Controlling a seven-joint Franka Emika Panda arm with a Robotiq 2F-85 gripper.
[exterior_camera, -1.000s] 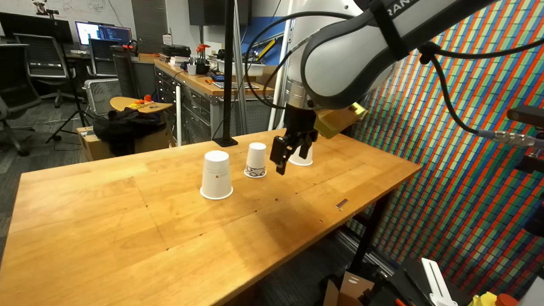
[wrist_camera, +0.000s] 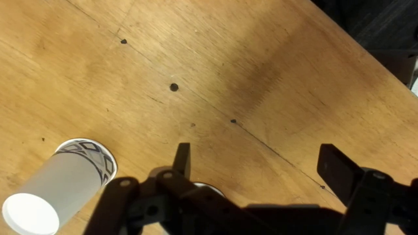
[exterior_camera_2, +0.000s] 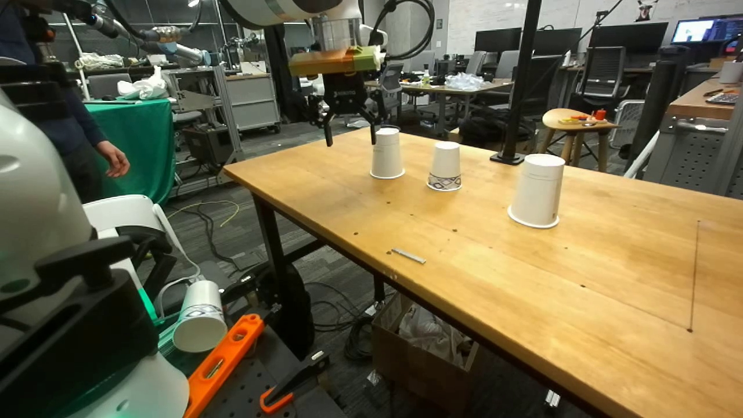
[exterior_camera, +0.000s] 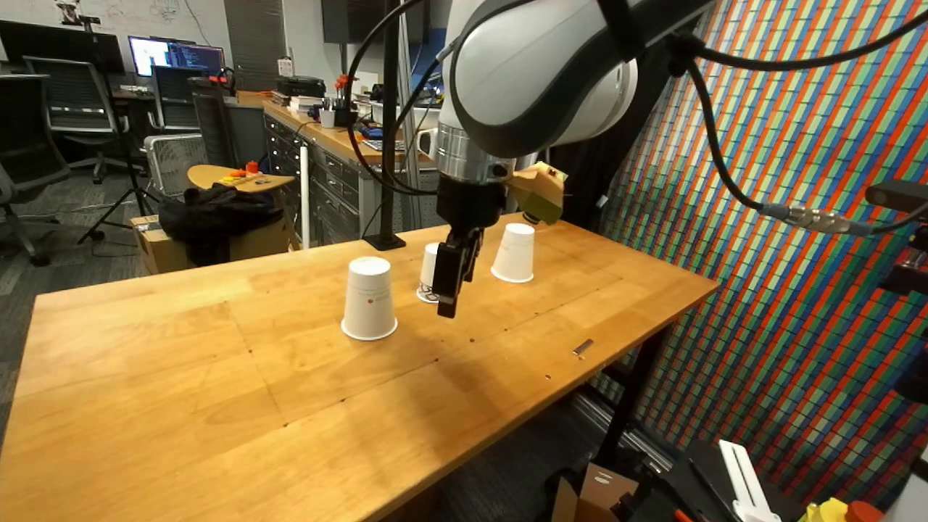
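Note:
Three white paper cups stand upside down on the wooden table. One tall plain cup (exterior_camera: 369, 300) is nearest in exterior view 1. The smaller patterned cup (exterior_camera_2: 445, 167) has a dark diamond band round its rim; in the wrist view this patterned cup (wrist_camera: 64, 182) lies to the lower left of the fingers. Another plain cup (exterior_camera: 515, 253) stands toward the far end of the table, and only a sliver of a rim shows behind the fingers in the wrist view. My gripper is open above the table, its fingers wide apart and nothing between them.
A black post (exterior_camera_2: 514, 83) rises from the table's back edge. On the tabletop near the front edge lies a small metal strip (exterior_camera_2: 408, 255). Another cup (exterior_camera_2: 200, 317) rests off the table beside an orange level (exterior_camera_2: 226, 362). Much of the table is clear.
The arm has moved left in exterior view 1, and the fingers now point more steeply down. They now partly cover the patterned cup, while the far plain cup has come clear. The cups have not moved.

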